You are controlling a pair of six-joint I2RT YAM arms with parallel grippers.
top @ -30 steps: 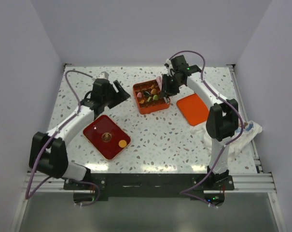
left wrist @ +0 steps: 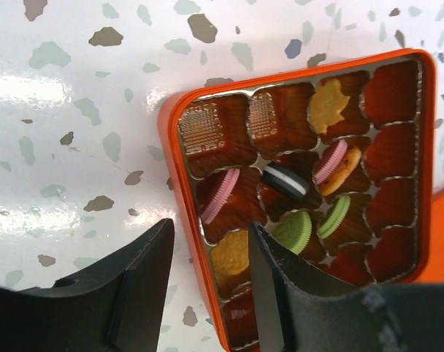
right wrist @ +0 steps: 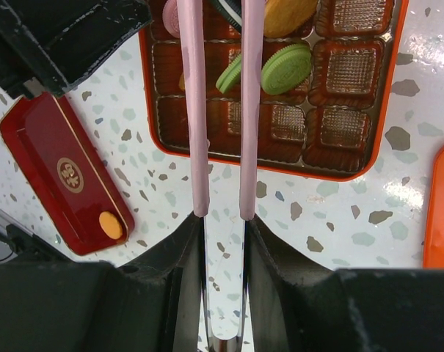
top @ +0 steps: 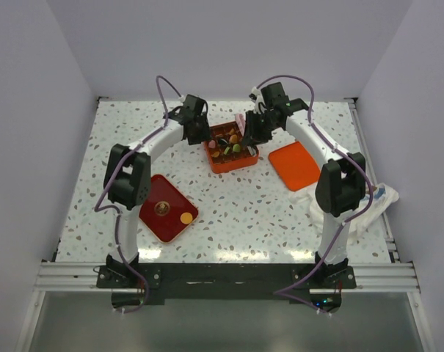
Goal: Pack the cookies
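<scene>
The orange cookie box with a segmented tray holds pink, green, dark and tan cookies, such as a green cookie and a pink one. My left gripper hangs over its left side, fingertips apart. My right gripper is over the box's right part, shut on a pair of tongs with long pale pink tips.
A red tray with a round yellow piece lies front left. An orange board lies right, with a white cloth beside it. The front middle of the table is clear.
My left arm has swung up and right from over the red tray to the left side of the cookie box. The right arm has hardly moved.
</scene>
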